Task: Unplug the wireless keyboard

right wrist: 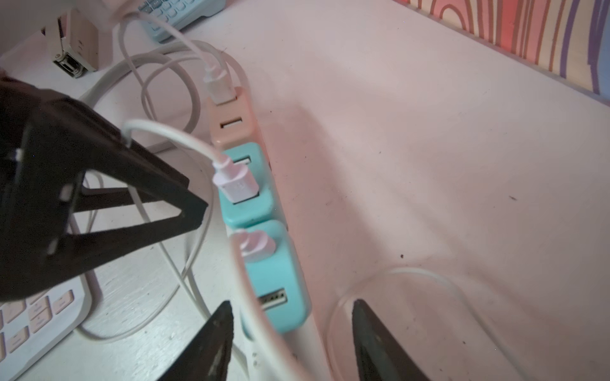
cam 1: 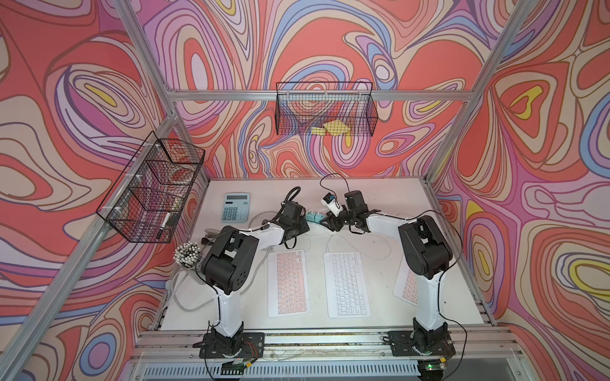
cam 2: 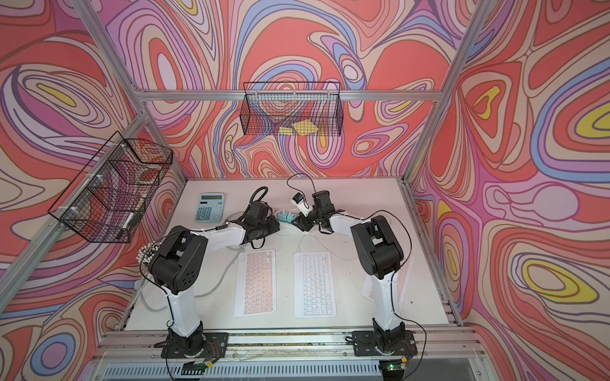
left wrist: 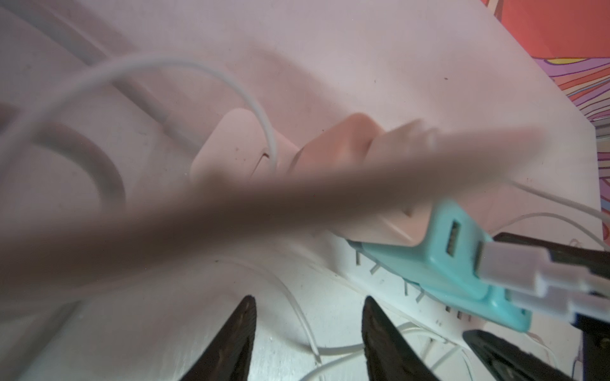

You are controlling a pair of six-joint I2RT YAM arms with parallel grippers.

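A power strip of pink and teal blocks [right wrist: 267, 285] lies at the table's middle, with several white plugs [right wrist: 236, 184] and cables in it. My left gripper hangs over it, fingers apart, a blurred cable crossing close to its camera. My right gripper stands open above the strip's teal end, a blurred cable in its camera's line of view. A pink-keyed keyboard [cam 1: 288, 281] and a white keyboard [cam 1: 346, 284] lie in front; another pink-keyed one [cam 1: 410, 289] is partly under the right arm. Which plug belongs to which keyboard, I cannot tell.
A calculator [cam 1: 235, 209] lies at back left, flowers [cam 1: 187, 254] at the left edge. Wire baskets [cam 1: 326, 114] hang on the frame. The back right of the table is clear.
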